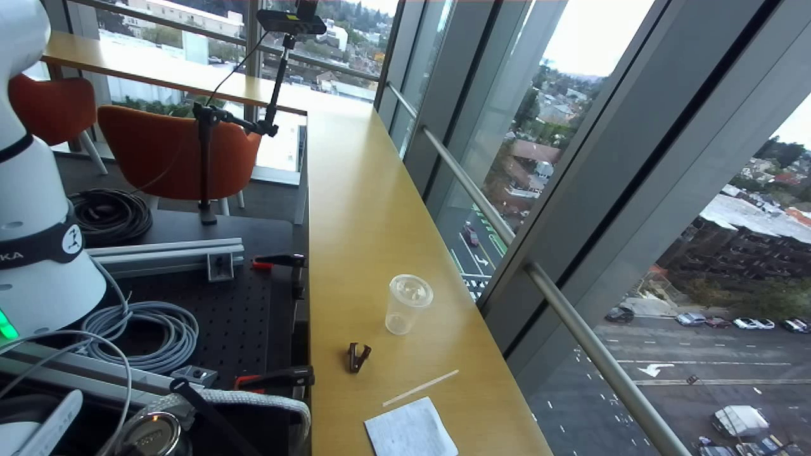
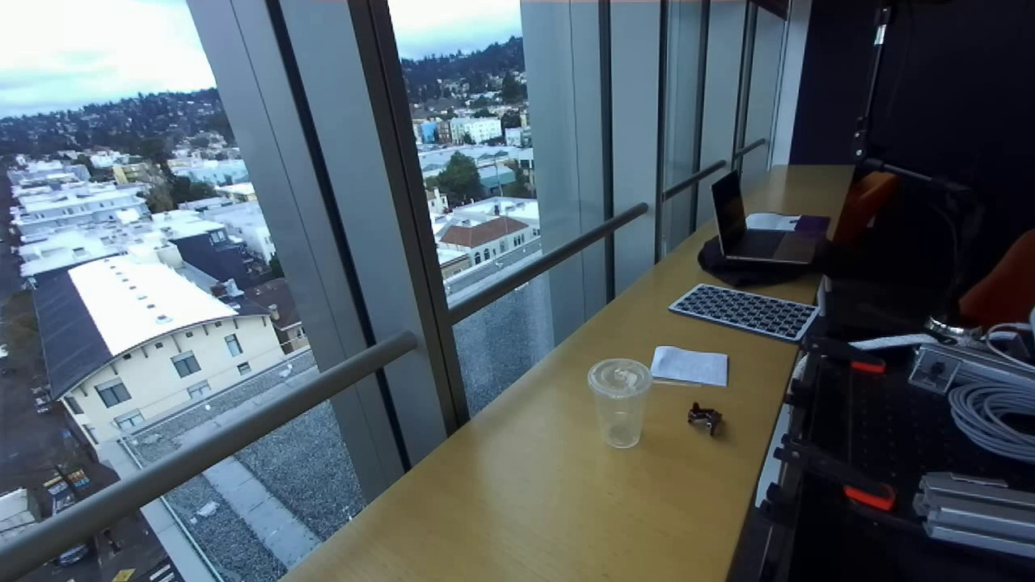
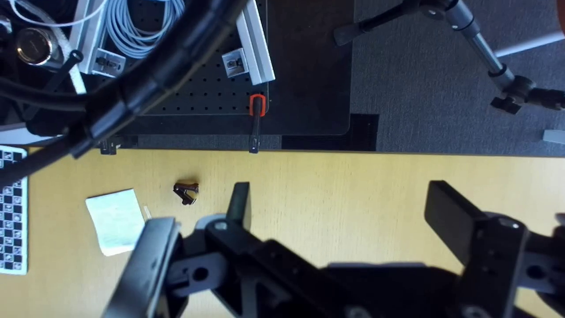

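A clear plastic cup with a lid point(image 1: 408, 305) stands upright on the wooden table; in the second exterior view the same cup point(image 2: 621, 407) is near the window side. Close to it lies a small dark brown staple remover point(image 1: 357, 357), also visible in the wrist view point(image 3: 186, 191). A thin pale straw point(image 1: 420, 387) lies beside a folded white napkin point(image 1: 414, 428). My gripper is high above the table, open wide, with only bare wood showing between its fingers. In the wrist view, the gripper hides most of the cup. Neither exterior view shows the gripper.
A black-and-white checkerboard point(image 2: 745, 309) and an open laptop point(image 2: 766, 238) sit farther along the table. Black clamps point(image 1: 277, 377) overhang its robot-side edge. A metal rail point(image 1: 608, 357) runs along the windows. Bare tabletop point(image 1: 357, 197) stretches beyond the cup.
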